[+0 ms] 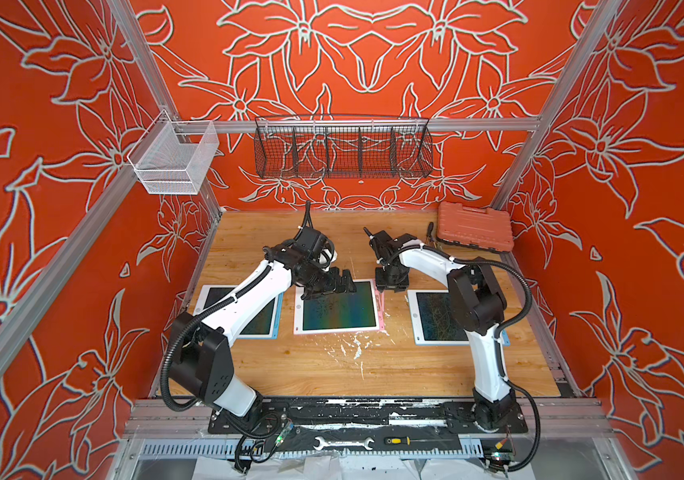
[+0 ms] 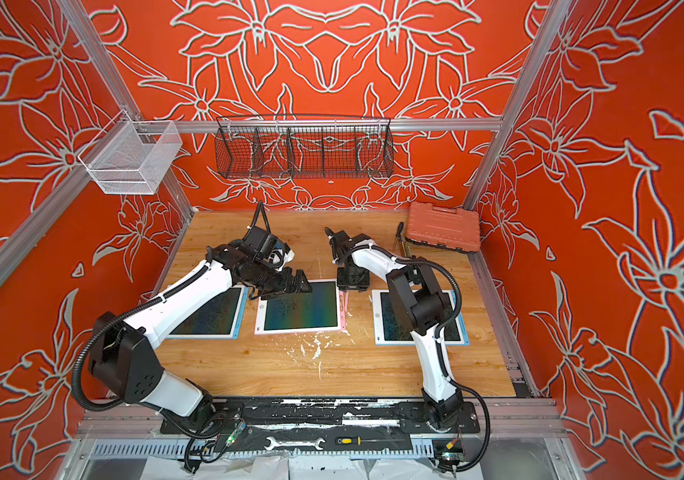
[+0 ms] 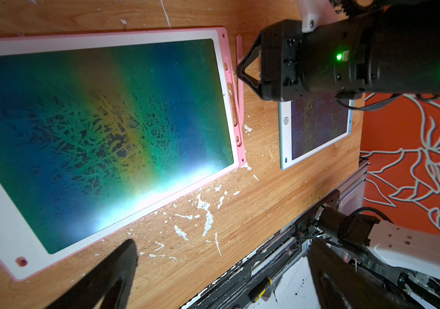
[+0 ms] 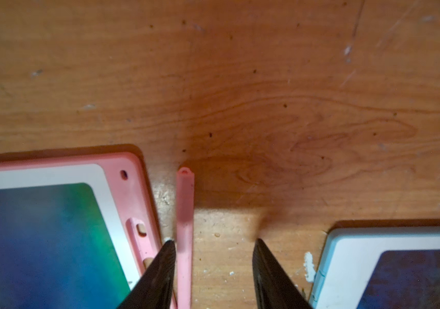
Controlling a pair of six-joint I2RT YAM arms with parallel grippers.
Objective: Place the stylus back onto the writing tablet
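Note:
The pink stylus (image 4: pixel 184 221) lies on the wood just off the right edge of the pink-edged writing tablet (image 3: pixel 228 56). In the left wrist view, the stylus (image 3: pixel 239 100) runs along that edge, its far end apart from the frame. My right gripper is open over it, fingers pointing down; the left finger (image 4: pixel 160 275) is close beside the stylus, and bare wood shows between the fingertips. Whether finger and stylus touch cannot be told. My left gripper is open above the tablet, nothing between its fingers.
A blue-edged tablet (image 1: pixel 417 324) lies right of the pink one, another (image 1: pixel 207 297) to its left. A red case (image 1: pixel 475 227) and a dark-handled tool (image 2: pixel 399 232) lie at the back right. The table's front strip holds a wrench and a yellow-handled screwdriver.

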